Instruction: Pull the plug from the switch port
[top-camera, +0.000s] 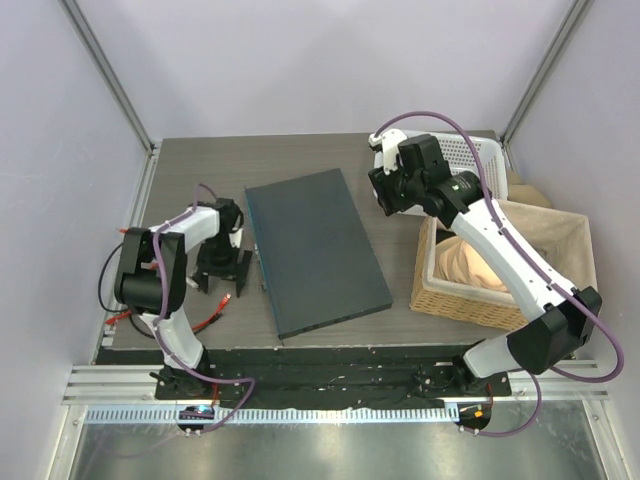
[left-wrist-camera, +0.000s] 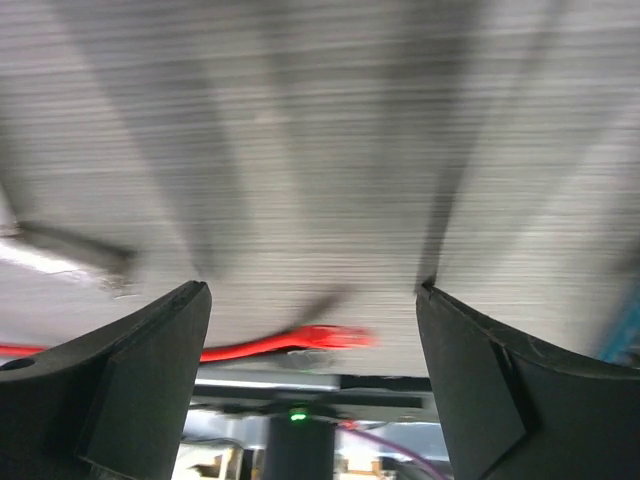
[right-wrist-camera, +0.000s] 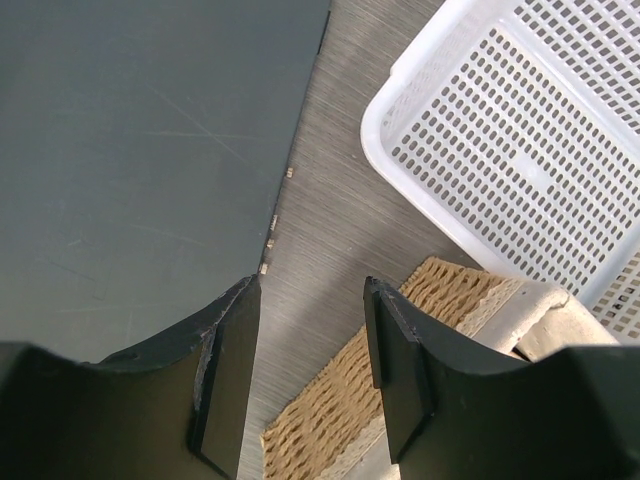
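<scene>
The switch (top-camera: 315, 255), a flat dark slab, lies tilted mid-table; its blue side faces left. A red cable end (left-wrist-camera: 330, 337) lies on the table, with a metal piece (left-wrist-camera: 70, 255) farther left in the left wrist view. My left gripper (top-camera: 224, 277) hangs just left of the slab, open, with blurred table and a red cable end showing between its fingers. My right gripper (top-camera: 388, 195) is open above the slab's right side, near the white basket. Whether any plug sits in a port cannot be made out.
A white plastic basket (right-wrist-camera: 520, 160) stands at the back right. A wicker basket (top-camera: 470, 310) with tan cloth fills the front right. Red and black cables (top-camera: 118, 320) lie at the far left. Bare table is free at the back left.
</scene>
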